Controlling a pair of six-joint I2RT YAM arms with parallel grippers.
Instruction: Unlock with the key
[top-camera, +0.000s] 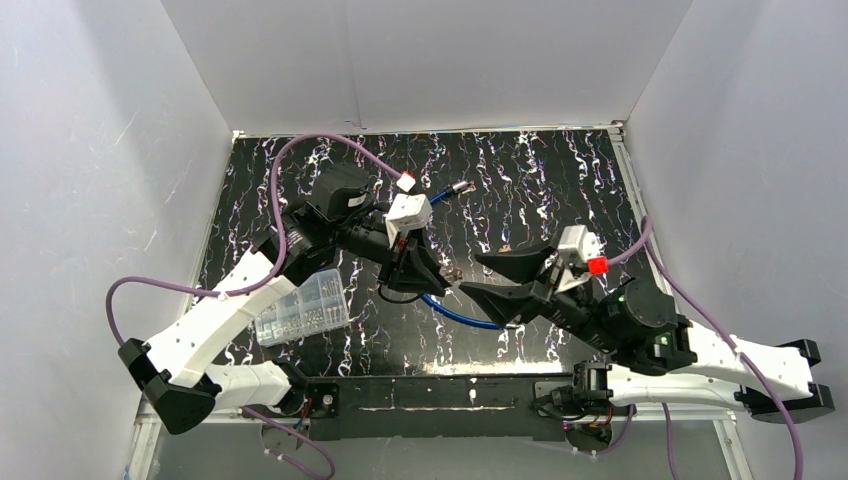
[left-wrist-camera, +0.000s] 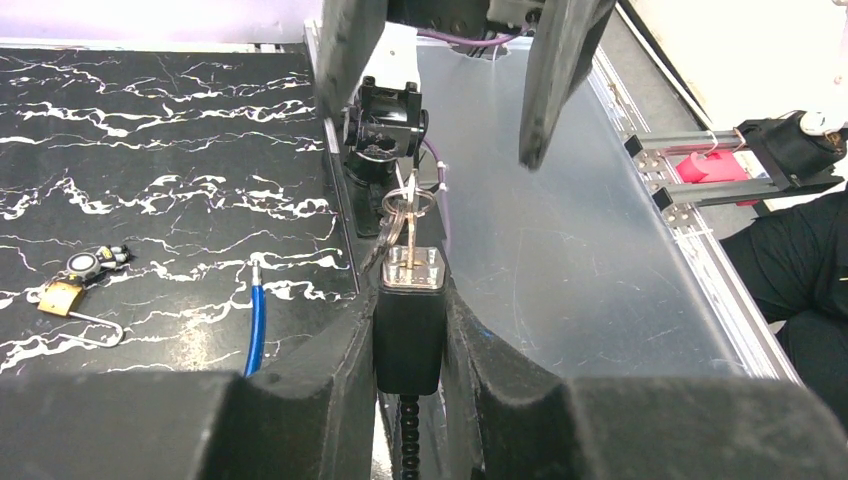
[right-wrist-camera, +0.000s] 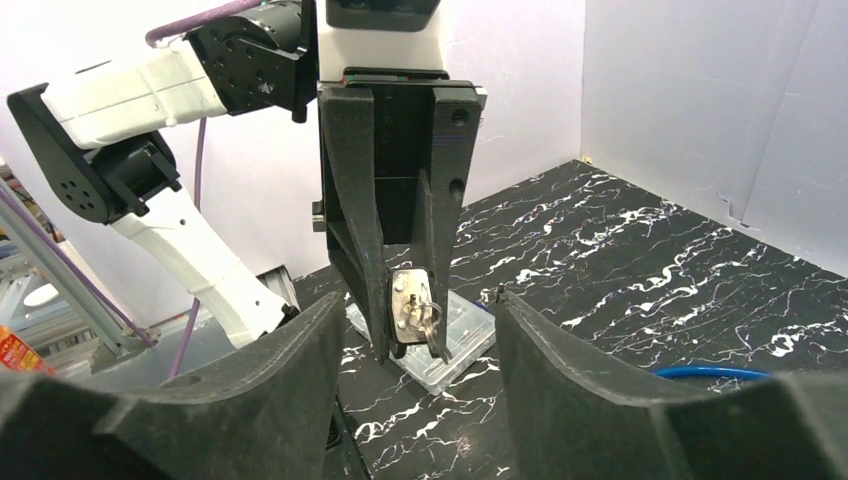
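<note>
A black lock (left-wrist-camera: 409, 335) with a metal end face stands between the fingertips of my left gripper (top-camera: 437, 278), which is shut on it. A key (left-wrist-camera: 411, 230) sits in that end face, with a ring and further keys hanging from it. My right gripper (top-camera: 468, 272) is open and empty, its two fingers (left-wrist-camera: 560, 85) spread just to the right of the lock. From the right wrist view, the lock's metal face (right-wrist-camera: 402, 285) and the dangling keys (right-wrist-camera: 428, 318) lie in line with the gap between my right fingers, apart from them. A dark cable (left-wrist-camera: 410, 435) runs from the lock.
A blue cable (top-camera: 470, 319) lies on the black marbled table. Beneath the left arm is a clear compartment box (top-camera: 305, 308). A brass padlock (left-wrist-camera: 61, 297) rests on the table beside a small round dial item (left-wrist-camera: 84, 265). The table's back right is clear.
</note>
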